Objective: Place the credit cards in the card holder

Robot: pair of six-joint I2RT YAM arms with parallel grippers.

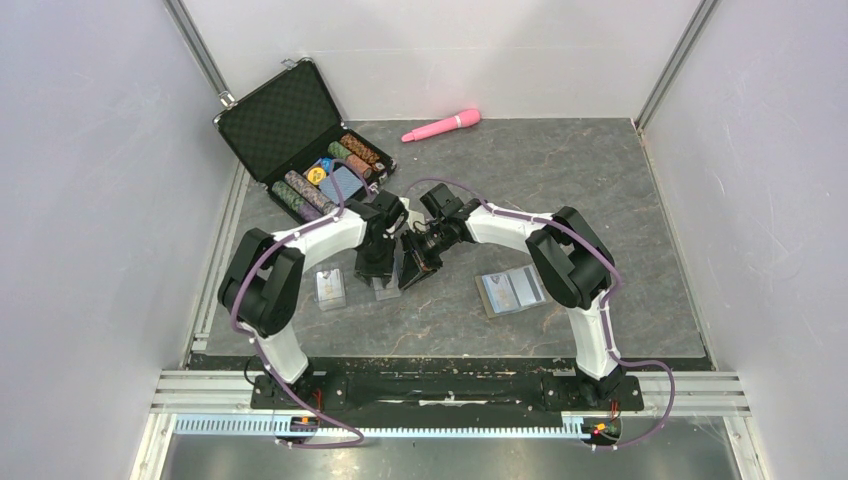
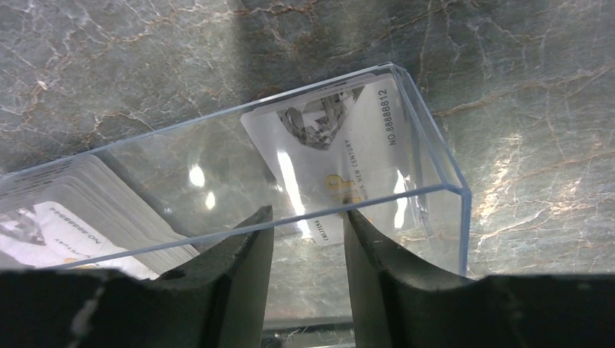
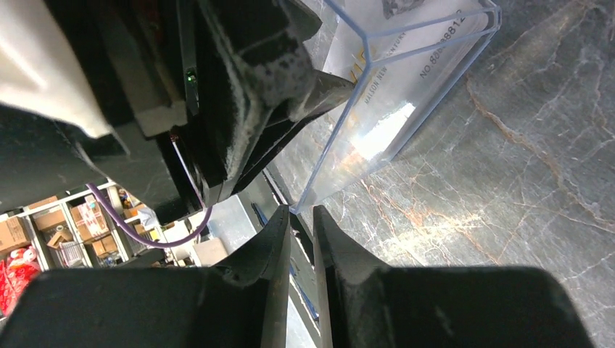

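Observation:
A clear plastic card holder (image 2: pixel 217 119) fills much of the left wrist view, with a white card (image 2: pixel 362 138) showing through its wall at the right end. At its near edge my left gripper stands open, its two fingertips apart with the card beyond them. A stack of white cards (image 2: pixel 109 210) shows at the left; whether it lies inside this holder or beyond it I cannot tell. In the right wrist view my right gripper is nearly closed at the lower corner of the holder (image 3: pixel 330 156), pinching its thin edge.
From above, a clear box with cards (image 1: pixel 330 288) rests left of the grippers. A tray with cards (image 1: pixel 512 290) lies to the right. An open chip case (image 1: pixel 280 115) and a pink microphone (image 1: pixel 440 125) are at the back.

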